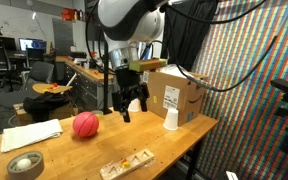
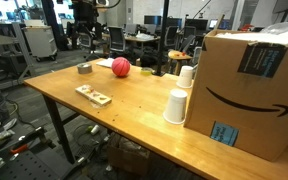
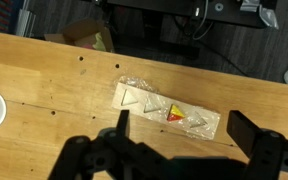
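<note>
A pale wooden puzzle board (image 3: 144,101) with several shaped slots lies flat on the table. One slot holds a small red-and-yellow piece (image 3: 175,113); the others look empty. From the side, the same board (image 1: 116,170) sits at the table's near edge, and the far camera also shows the board (image 2: 102,99). My gripper (image 1: 135,111) hangs above the tabletop, pointing down, its two fingers spread wide. Seen from the wrist, the fingers (image 3: 122,123) stand apart, one on either side, with the board below and nothing between them.
A red ball (image 1: 85,124), a tape roll (image 1: 25,165) and a folded white cloth (image 1: 31,135) occupy the left. White cups (image 2: 175,106) stand by a large cardboard box (image 2: 224,105). Bare tabletop (image 2: 139,110) separates board and cups.
</note>
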